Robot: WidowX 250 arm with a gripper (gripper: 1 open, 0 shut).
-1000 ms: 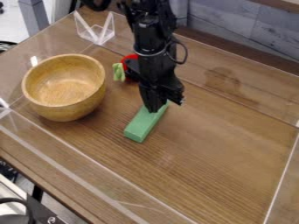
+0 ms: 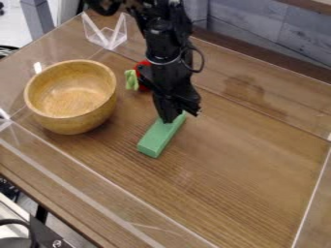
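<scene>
The black robot arm comes down from the top centre of the view, its gripper (image 2: 169, 113) low over the upper end of a green rectangular block (image 2: 161, 138) lying on the wooden table. The gripper looks shut; whether it touches the block cannot be told from this angle.
A wooden bowl (image 2: 70, 95) is at the left. A red object (image 2: 143, 68) and a small green item (image 2: 131, 79) lie behind the arm. A clear plastic container (image 2: 106, 32) sits at the back left. The table's right half is clear.
</scene>
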